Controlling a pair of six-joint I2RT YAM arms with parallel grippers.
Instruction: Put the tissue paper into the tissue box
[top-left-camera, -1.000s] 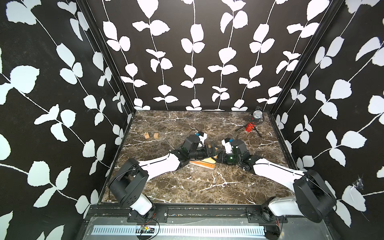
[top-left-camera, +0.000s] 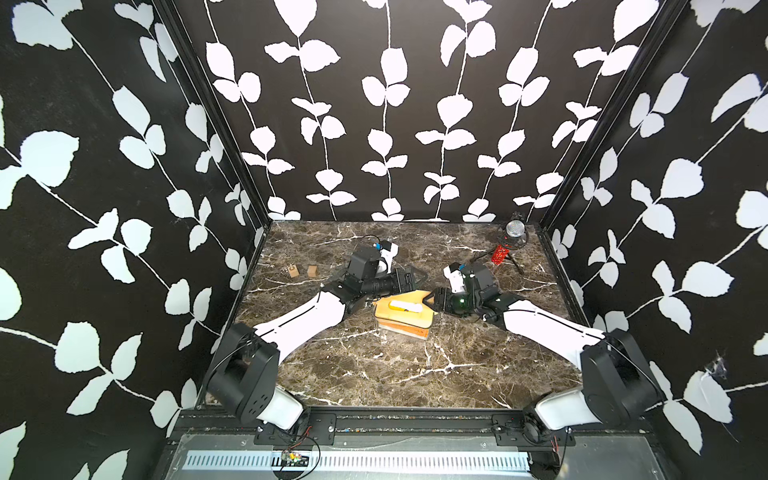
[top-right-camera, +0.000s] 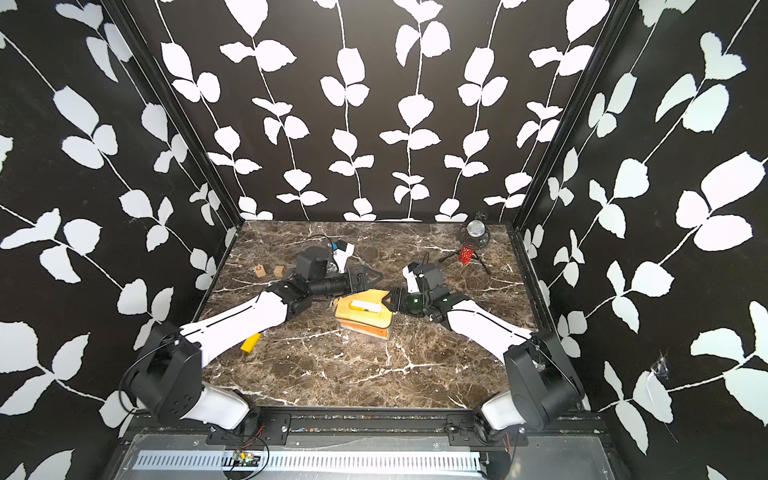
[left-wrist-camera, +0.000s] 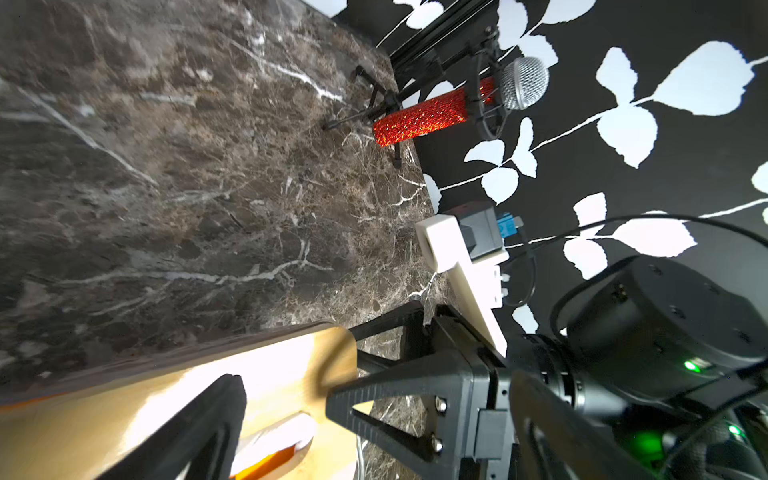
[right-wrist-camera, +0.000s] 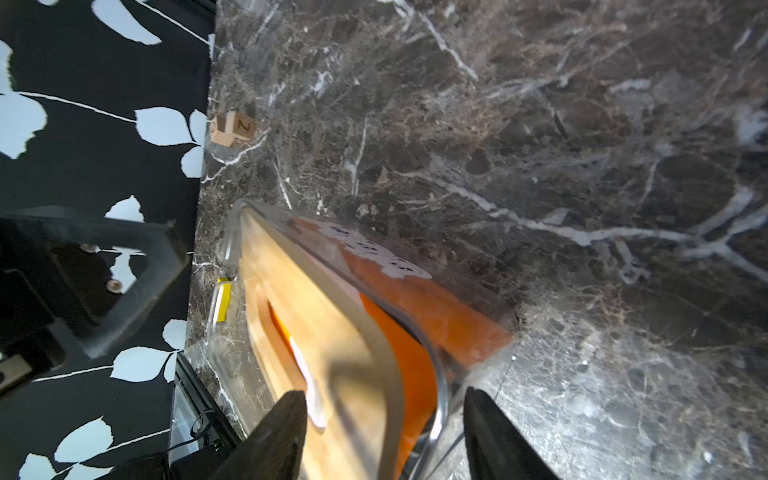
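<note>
The tissue box (top-left-camera: 404, 308) stands mid-table, with clear walls and a pale wooden lid (right-wrist-camera: 320, 320). Through the lid's slot shows some white (top-left-camera: 405, 305). Orange tissue packing (right-wrist-camera: 408, 376) fills the inside, seen through the clear wall in the right wrist view. My right gripper is part open at the box's right end. Its fingers (right-wrist-camera: 488, 432) stand to either side of the lid end and wall; whether they touch is hard to tell. My left gripper (top-left-camera: 417, 277) is open just behind the box, its fingers (left-wrist-camera: 208, 424) holding nothing.
A red microphone (top-left-camera: 500, 254) on a tripod stands at the back right. Two small wooden blocks (top-left-camera: 302, 270) lie at the back left. A yellow object (top-right-camera: 250, 343) lies near my left arm. The table's front is clear.
My left gripper has drawn back from over the box, so the lid now shows whole and lies level over it. The right gripper moved slightly left.
</note>
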